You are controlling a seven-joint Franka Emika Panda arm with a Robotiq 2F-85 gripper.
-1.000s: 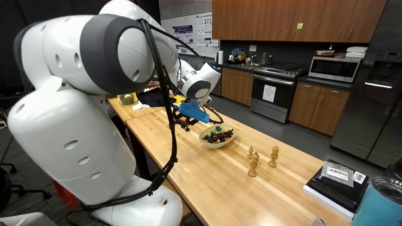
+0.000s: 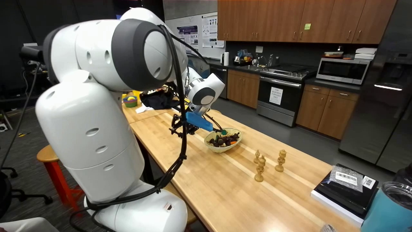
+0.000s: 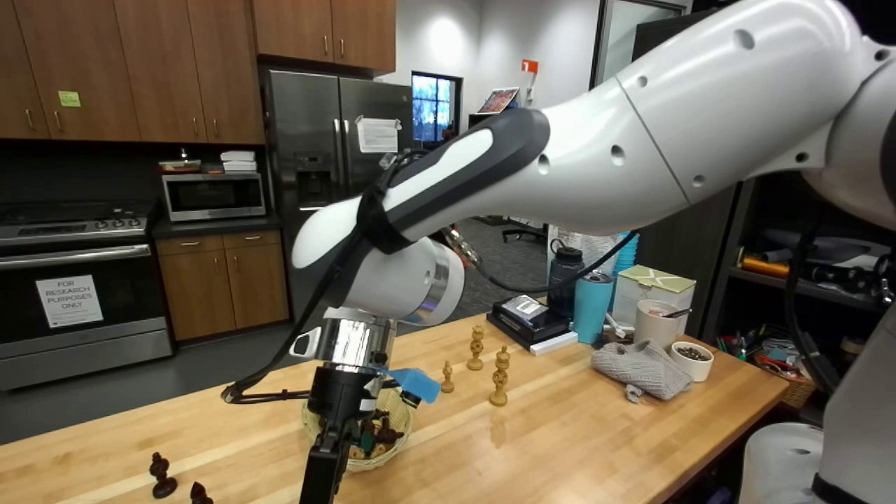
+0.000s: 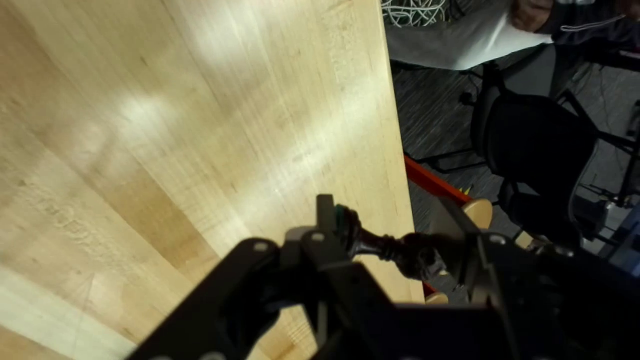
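Note:
A dark brown chess piece (image 4: 387, 245) with a green underside lies lengthwise between my fingers in the wrist view. My gripper is shut on it, one finger by its base and the other by its head. In exterior view 1 the gripper (image 2: 180, 126) hangs above the wooden table, left of a pale woven basket (image 2: 216, 149) that holds many dark chess pieces. The held piece is hard to tell from the fingers there. Three light wooden chess pieces stand right of the basket, one of them a tall piece (image 2: 259, 170).
Two dark pieces, one a standing chess piece (image 3: 162, 476), are at the lower left in exterior view 2. A black box (image 2: 348, 189), a blue tumbler (image 2: 390, 208) and a grey cloth (image 3: 642, 368) occupy the table's other end.
The arm has shifted and the wrist has turned; the gripper has moved slightly to the left in exterior view 1. The basket and the light pieces have stayed in place.

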